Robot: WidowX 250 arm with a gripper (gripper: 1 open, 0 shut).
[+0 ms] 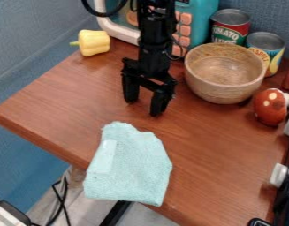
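Note:
My black gripper hangs low over the wooden table, just left of a wooden bowl. Its two fingers point down and stand apart, with nothing visible between them. A light mint cloth lies at the table's front edge, below the gripper in view.
A yellow pepper sits at the back left. A microwave, a tomato can and another can line the back. A spotted red object and black appliance are at the right. The table's left part is otherwise clear.

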